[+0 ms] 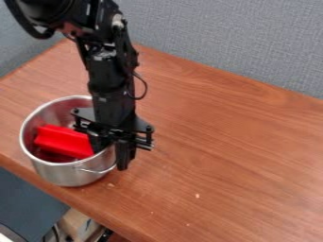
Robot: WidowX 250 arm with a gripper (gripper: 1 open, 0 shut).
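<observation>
A silver metal pot point(60, 167) with a wire handle sits on the wooden table near its front left edge. A red object point(63, 140) lies inside it. My black gripper point(109, 153) reaches down at the pot's right side, its tips at or just inside the rim beside the red object. Whether the fingers hold the red object or the rim is hidden by the gripper's body.
The wooden table point(233, 161) is clear to the right and behind. A grey wall point(240, 38) stands at the back. A dark blue-grey surface point(32, 203) lies beyond the front left edge.
</observation>
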